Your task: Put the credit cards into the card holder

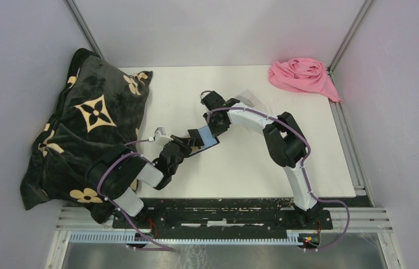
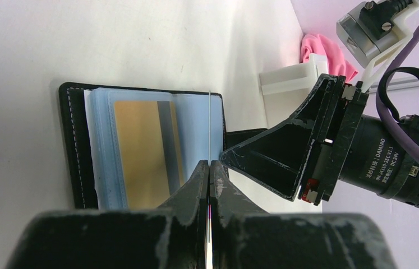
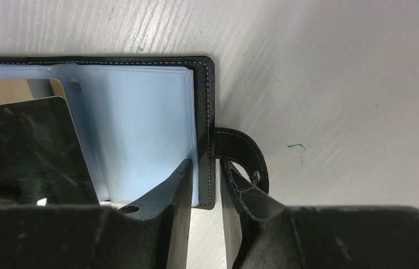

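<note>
The open card holder [image 2: 73,145], black outside with pale blue sleeves, lies on the table. A gold card with a grey stripe [image 2: 139,151] sits in one of its sleeves. My left gripper is shut on a black card, which shows only as a thin upright line in the left wrist view. That card is over the holder, partly covering the gold one in the right wrist view; whether it touches a sleeve I cannot tell. At the holder's right edge, my right gripper stands part open, with the black border between its fingertips.
A black strap tab [image 3: 243,151] sticks out from the holder's right side. Farther off are a pink cloth [image 1: 305,75] at the back right and a dark patterned blanket [image 1: 92,117] at the left. The front of the table is bare.
</note>
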